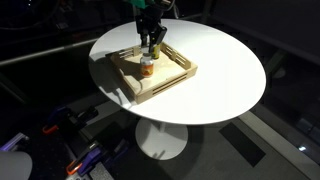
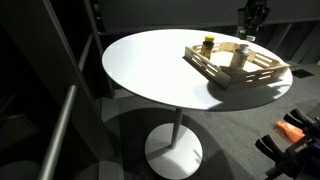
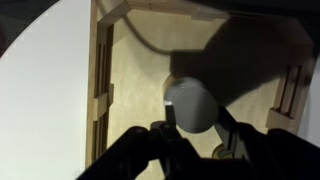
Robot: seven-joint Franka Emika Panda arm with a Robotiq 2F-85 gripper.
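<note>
My gripper is shut on a round, pale grey piece that looks like a lid (image 3: pixel 193 104). In exterior view 1 the gripper (image 1: pixel 151 43) hangs over a small jar with an orange label (image 1: pixel 147 68). That jar (image 2: pixel 239 60) stands upright inside the wooden tray, below the gripper (image 2: pixel 250 30) in exterior view 2. From the wrist, the grey piece hides most of what lies under it; whether it touches the jar I cannot tell. A second jar, with a yellow cap (image 2: pixel 208 39), stands in the same tray.
The shallow wooden tray (image 1: pixel 180 77) has raised slatted sides and sits near the edge of a round white table (image 1: pixel 225 85). Much of the tabletop is bare. Its floor (image 3: pixel 135 75) is clear to the left of the held piece in the wrist view.
</note>
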